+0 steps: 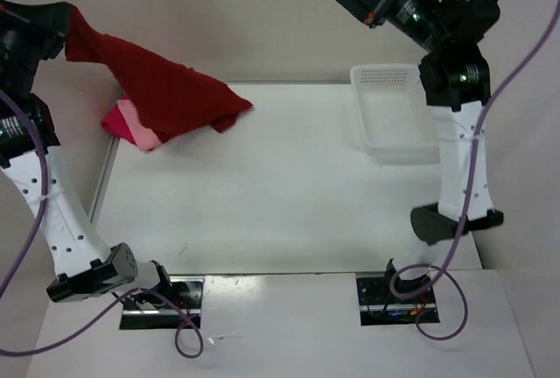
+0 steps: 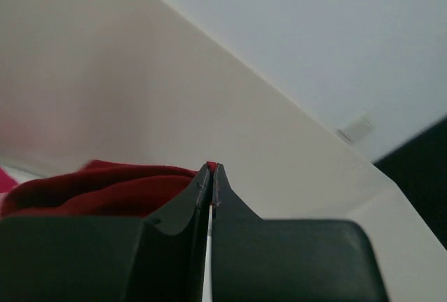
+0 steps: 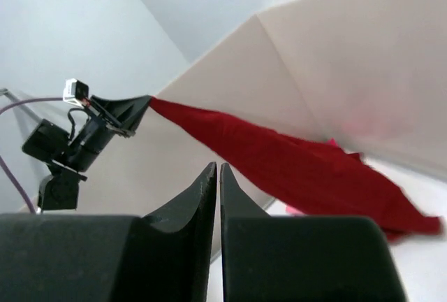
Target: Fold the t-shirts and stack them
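Note:
A dark red shirt (image 1: 166, 80) hangs stretched from my raised left gripper, which is shut on its corner. Its free end trails to the right over the table's back edge, as the right wrist view also shows the shirt (image 3: 293, 166). My right gripper is shut, with nothing visible between its fingertips, held high near the back right and apart from the cloth. Beneath the red shirt, at the back left corner, a pink cloth (image 1: 137, 122) and a crimson cloth (image 1: 115, 124) peek out; most of both is covered.
A white plastic basket (image 1: 360, 115) stands at the back right, under the right arm. The white table (image 1: 262, 194) is bare through its middle and front. Pale walls close in the back and sides.

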